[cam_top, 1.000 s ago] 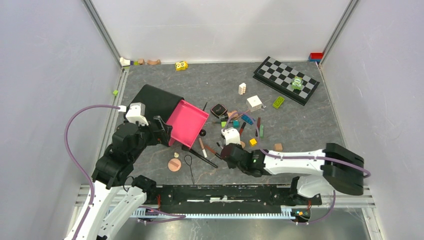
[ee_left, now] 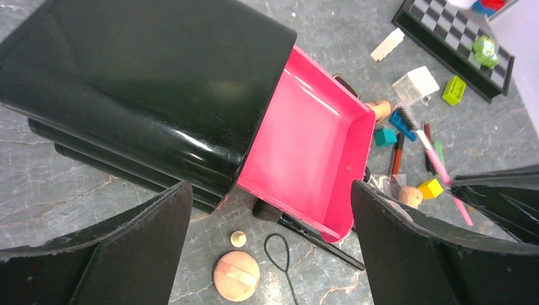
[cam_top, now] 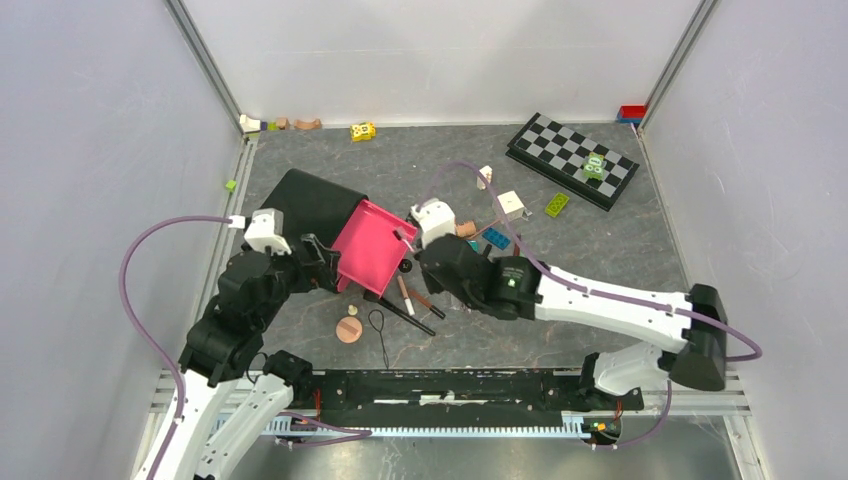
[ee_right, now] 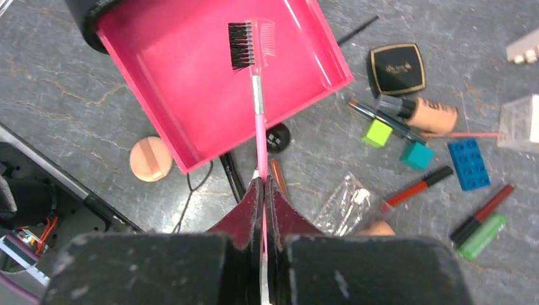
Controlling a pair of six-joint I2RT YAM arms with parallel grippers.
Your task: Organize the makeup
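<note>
My right gripper is shut on a pink brow brush, whose comb head appears over the pink drawer in the right wrist view. That drawer is pulled out of a black rounded box and is empty. My left gripper stands open near the box and drawer, with nothing gripped. On the table lie makeup pieces: a black compact, a foundation bottle, a red-and-black tube, a clear bag and a round puff. A long black brush lies partly under the drawer.
The black box rises beside the drawer. Toy blocks, such as a blue brick and a teal cube, are mixed among the makeup. A checkerboard sits at the far right. The table's right side is largely bare.
My right gripper has risen from the table and moved left toward the drawer, carrying the pink brush. The left arm has shifted slightly, still open.
</note>
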